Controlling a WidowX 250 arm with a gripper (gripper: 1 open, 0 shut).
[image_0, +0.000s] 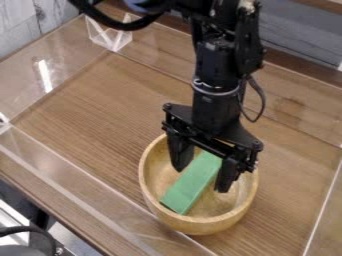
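Observation:
A light wooden bowl (234, 214) sits at the lower middle of the camera view with a long green block (186, 195) lying in it. My black gripper (203, 150) is over the bowl, its open fingers spread on either side above the block's upper part. The arm hides part of the bowl's back; whether a finger touches the block I cannot tell.
A clear plastic container (110, 30) stands at the upper left. The wooden table (74, 115) is mostly clear to the left and right of the bowl. A black cable shows at the lower left.

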